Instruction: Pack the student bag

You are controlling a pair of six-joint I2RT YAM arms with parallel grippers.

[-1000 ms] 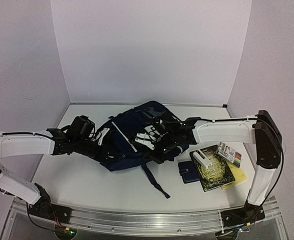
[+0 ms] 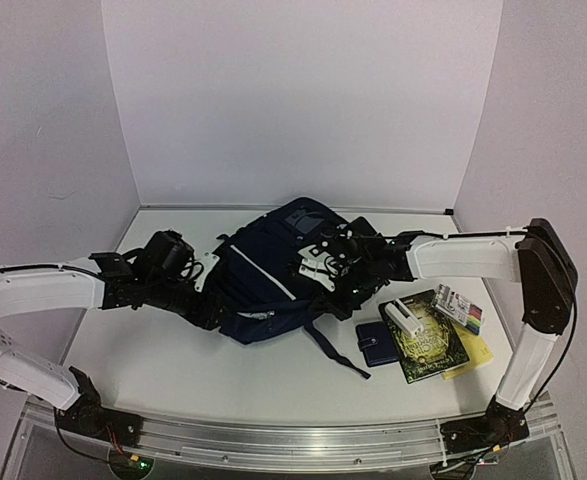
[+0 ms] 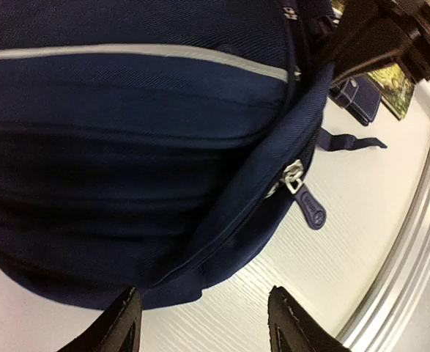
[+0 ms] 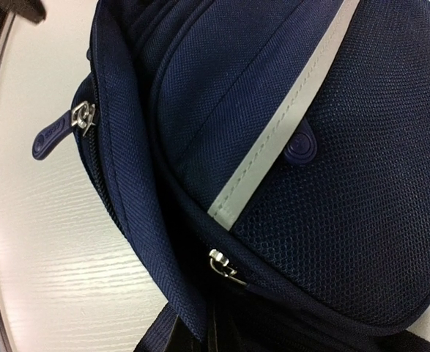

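The navy backpack (image 2: 263,255) lies on the middle of the table, its front edge stretched up and its opening only narrowly parted. My right gripper is shut on the fabric at the rim of that edge, beside a silver zipper pull (image 4: 52,137). At the bag's left front corner is my left gripper; in the left wrist view its fingers (image 3: 128,319) stand wide apart, with no fabric clearly between them. A dark blue wallet-like item (image 2: 377,343) and a black-and-gold book (image 2: 428,350) lie at the right. What the bag holds inside is hidden.
On the book rests a white box-like item (image 2: 403,317). A colourful pack (image 2: 458,308) and a yellow item (image 2: 479,358) lie against the book. A loose bag strap (image 2: 335,350) reaches toward the wallet. The front left tabletop is bare.
My left gripper drew back slightly left. My right gripper moved right with the bag's edge, and the loose strap swung right.
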